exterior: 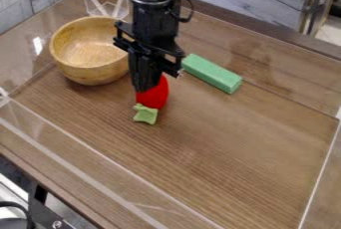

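Note:
My black gripper (pixel 142 72) reaches down from the top centre, over a red object (pixel 155 96) with a green top (pixel 146 114) lying on the wooden table (pixel 226 163). The gripper hides part of the red object's upper end; its fingers look close together, and I cannot tell if they touch it.
A yellow bowl (pixel 83 56) stands at the upper left, beside the gripper. A green block (pixel 212 72) lies to the right. The front and right of the table are otherwise clear.

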